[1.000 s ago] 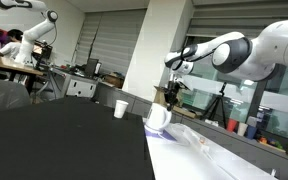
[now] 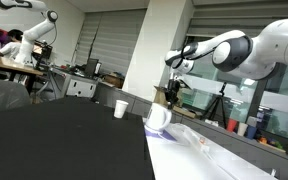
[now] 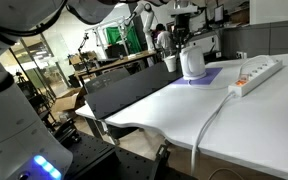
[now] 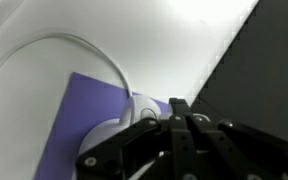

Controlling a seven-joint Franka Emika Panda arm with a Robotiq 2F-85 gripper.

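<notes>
A white kettle stands upright on a purple mat at the far part of the white table. Just above the kettle's top is my gripper, pointing down, and it is shut. In the wrist view the dark fingers are together over the edge of the kettle, with nothing seen between them. Whether the fingertips touch the kettle I cannot tell. Much of the kettle is hidden behind the gripper in that view.
A white cup stands on the black surface beside the kettle. A white power strip lies on the other side, its cable curving over the white table. The white table's near part is mostly bare.
</notes>
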